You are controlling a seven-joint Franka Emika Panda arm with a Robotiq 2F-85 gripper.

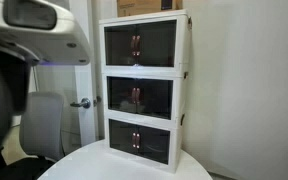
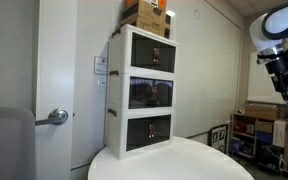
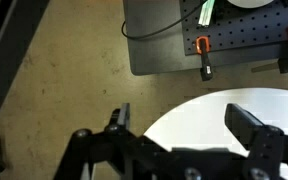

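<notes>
A white cabinet (image 1: 143,171) of three stacked sections, each with dark double doors and paired reddish handles, stands on a round white table (image 1: 79,168). All its doors look closed in both exterior views. At the upper right of the second exterior view, my gripper (image 2: 284,97) hangs high, well apart from the cabinet. Seen from the wrist, its dark fingers (image 3: 246,125) are spread wide with nothing between them. Below them lie the bare floor and part of the white tabletop (image 3: 214,112).
Cardboard boxes (image 2: 144,16) sit on top of the cabinet. A door with a metal handle (image 2: 56,117) and a grey chair (image 1: 44,122) are beside the table. Shelves with boxes (image 2: 262,133) stand at the right. A dark perforated board (image 3: 164,57) with clamps is near my base. The table's right side is clear.
</notes>
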